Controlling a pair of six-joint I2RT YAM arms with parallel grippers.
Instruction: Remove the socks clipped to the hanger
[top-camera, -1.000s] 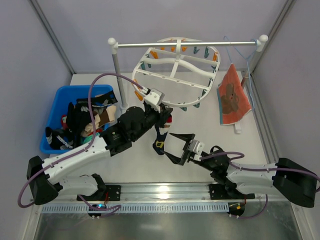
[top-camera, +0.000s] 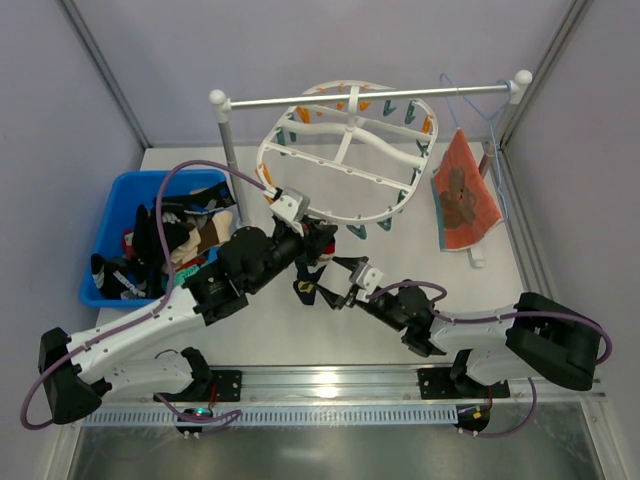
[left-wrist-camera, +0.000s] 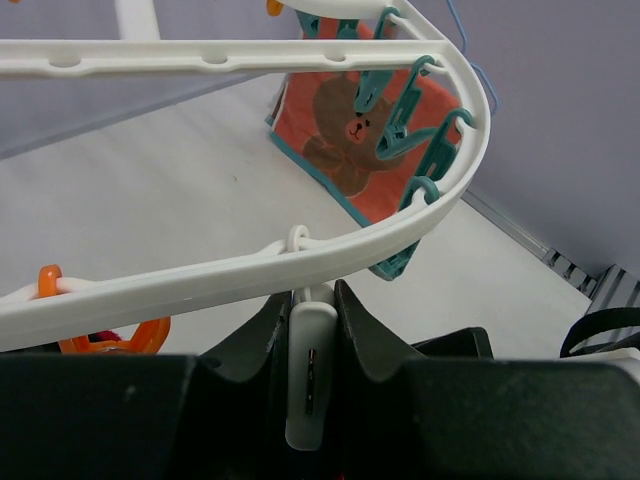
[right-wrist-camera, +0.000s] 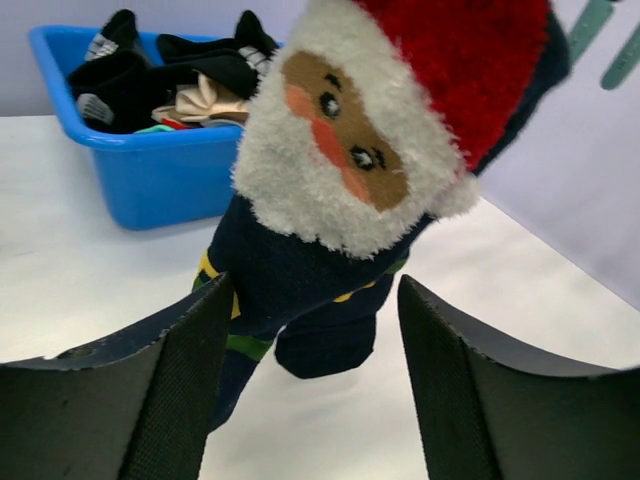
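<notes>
The round white hanger (top-camera: 275, 150) hangs from the bar, tilted. At its near rim my left gripper is shut on a white clip (left-wrist-camera: 308, 385). Below the left fingers hangs a dark sock with a Santa face (right-wrist-camera: 340, 140), red and white at the top; the top view shows only a small part of this sock (top-camera: 307, 285). My right gripper is open, with the sock's dark lower part in view between its fingers. Whether the pads touch the sock I cannot tell. In the top view the right gripper (top-camera: 330, 279) stands just right of the sock.
A blue bin (top-camera: 117, 215) holding several socks stands at the left. An orange bear cloth (top-camera: 465, 200) hangs from a blue hanger at the right. Teal clips (left-wrist-camera: 400, 115) and an orange clip (left-wrist-camera: 150, 335) line the rim. Front table surface is clear.
My right gripper has moved left and up to the sock from farther right. The left gripper has shifted a little left and to the front, and the hanger has tilted slightly with it.
</notes>
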